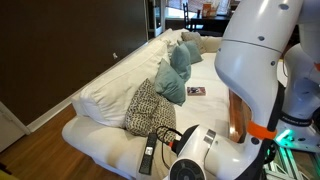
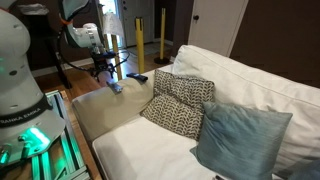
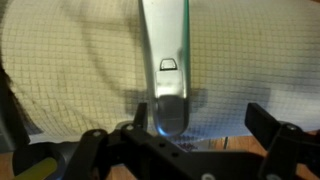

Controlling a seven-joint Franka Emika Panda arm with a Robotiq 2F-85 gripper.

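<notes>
A long silver-grey handheld object with a dark rounded end lies on the pale woven fabric in the wrist view. My gripper stands open over that end, one black finger off to the right and the other close to its left side. Nothing is gripped. In exterior view 2 the gripper is at the sofa's far end, above a small light object. The fingers are hidden behind the arm in exterior view 1.
A black remote lies on the sofa's end, apart from the gripper. Patterned cushions and a blue cushion rest against the sofa back. A small dark item lies farther along the seat.
</notes>
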